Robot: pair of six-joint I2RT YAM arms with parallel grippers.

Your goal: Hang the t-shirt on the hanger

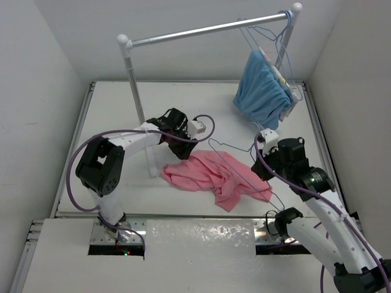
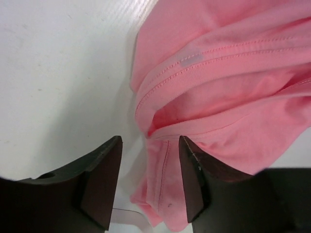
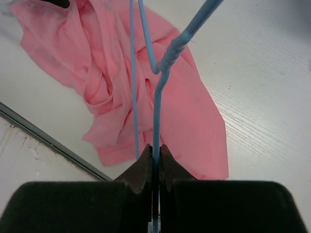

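Observation:
The pink T-shirt (image 1: 214, 177) lies crumpled on the white board. My left gripper hangs open above its upper left part, fingertips apart with nothing held, folded seams (image 2: 209, 63) just beyond them. My right gripper is shut on a blue wire hanger (image 3: 160, 82), gripping its thin wire. In the top view the hanger (image 1: 235, 171) is held out over the shirt, one long side crossing it diagonally.
A metal rack (image 1: 208, 29) spans the board. On its right hang several blue hangers and a blue cloth (image 1: 259, 91). The board's left and back middle are clear.

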